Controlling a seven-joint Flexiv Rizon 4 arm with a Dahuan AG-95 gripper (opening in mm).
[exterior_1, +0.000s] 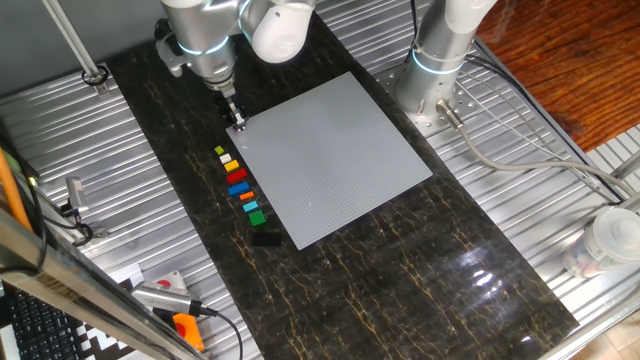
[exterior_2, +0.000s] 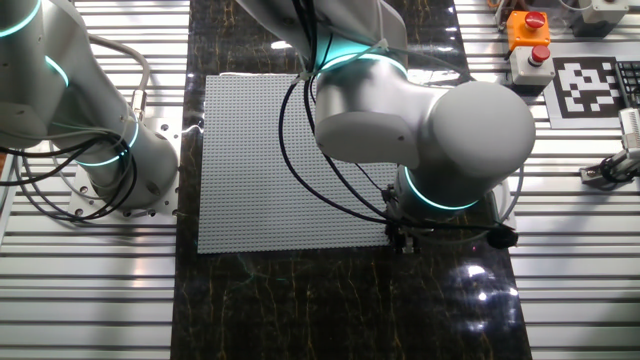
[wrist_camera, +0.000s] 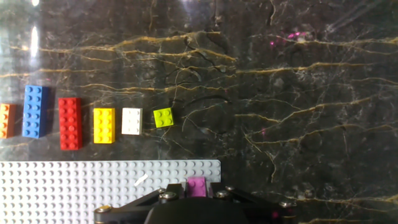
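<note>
At the corner of the grey baseplate (exterior_1: 340, 160) my gripper (exterior_1: 238, 124) points down, low over the plate. In the wrist view a purple brick (wrist_camera: 196, 184) sits between its fingers, which stand close against both sides of the brick. The brick is just inside the plate's edge; whether it is pressed onto the studs cannot be told. Beside the plate lies a row of loose bricks: lime (wrist_camera: 163, 117), white (wrist_camera: 132, 121), yellow (wrist_camera: 104, 126), red (wrist_camera: 70, 123), blue (wrist_camera: 35, 111) and orange (wrist_camera: 5, 119). In exterior view 2 the arm mostly hides the gripper.
The row continues with a cyan brick (exterior_1: 251, 207), a green brick (exterior_1: 257, 218) and a black piece (exterior_1: 267, 239). Except for a small white mark (wrist_camera: 141, 179), the baseplate looks bare. The dark marble tabletop (exterior_1: 400, 280) is free beyond it.
</note>
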